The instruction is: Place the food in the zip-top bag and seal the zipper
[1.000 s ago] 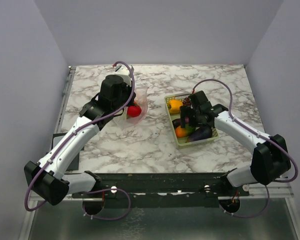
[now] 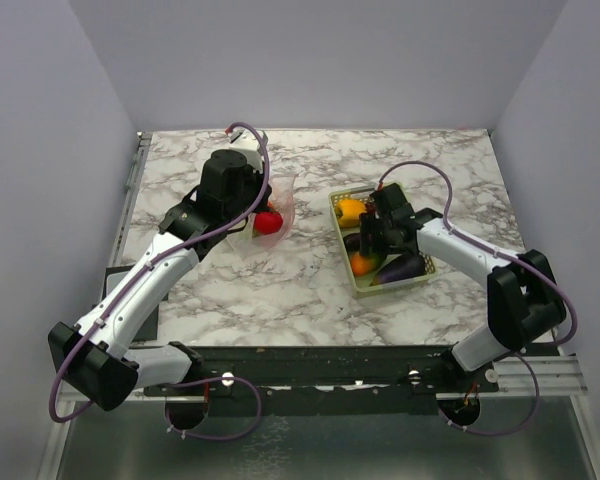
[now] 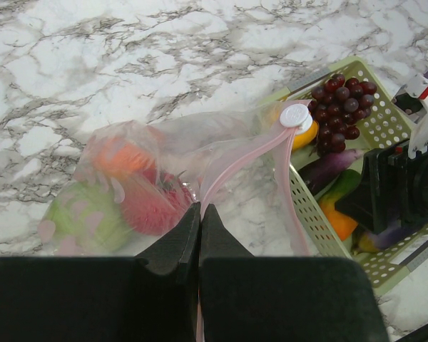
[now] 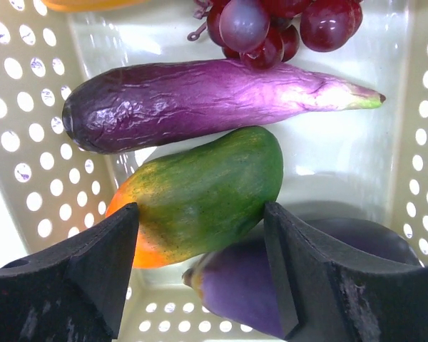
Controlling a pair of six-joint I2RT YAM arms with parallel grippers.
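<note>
My left gripper is shut on the pink-edged rim of the clear zip bag point(image 3: 171, 135), which holds a green cabbage-like item point(image 3: 85, 217), a red item point(image 3: 146, 206) and an orange one point(image 3: 121, 158). My right gripper is down in the green basket point(image 4: 36, 142), fingers part open either side of a green-orange mango point(image 4: 207, 185), seemingly touching it. Around the mango lie a long eggplant point(image 4: 178, 107), a round eggplant point(image 4: 242, 285) and grapes point(image 4: 321, 21).
A yellow pepper point(image 2: 348, 212) sits in the basket's back left. Marble table point(image 2: 290, 310) is clear in front of the bag and at the back. A dark object point(image 2: 130, 300) lies at the left edge.
The right arm has shifted slightly left and its gripper sits in the basket over the mango. The left arm and bag look unchanged.
</note>
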